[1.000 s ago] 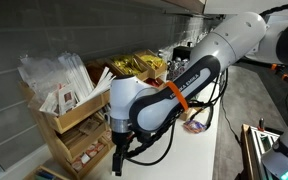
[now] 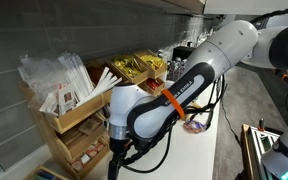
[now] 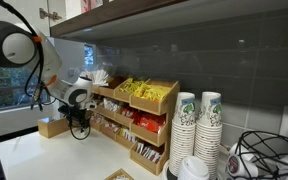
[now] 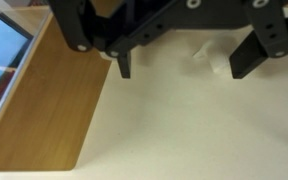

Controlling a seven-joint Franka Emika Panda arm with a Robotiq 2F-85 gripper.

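Observation:
My gripper is open, its two dark fingers wide apart in the wrist view. Below and between them, a small whitish, blurred object lies on the pale table; what it is cannot be made out. To the left of the fingers runs a wooden panel, apparently the side of an organizer. In exterior view 1 the gripper is low in front of the wooden organizer, partly hidden by the arm. Exterior view 2 has the arm at the organizer's far end.
White wrapped utensils stand in an upper bin. Yellow packets and red packets fill other bins. Stacked paper cups stand at the near end. Bare white table lies in front of the organizer.
The arm and gripper have shifted slightly left and down in exterior view 1. The organizer and its contents look unmoved.

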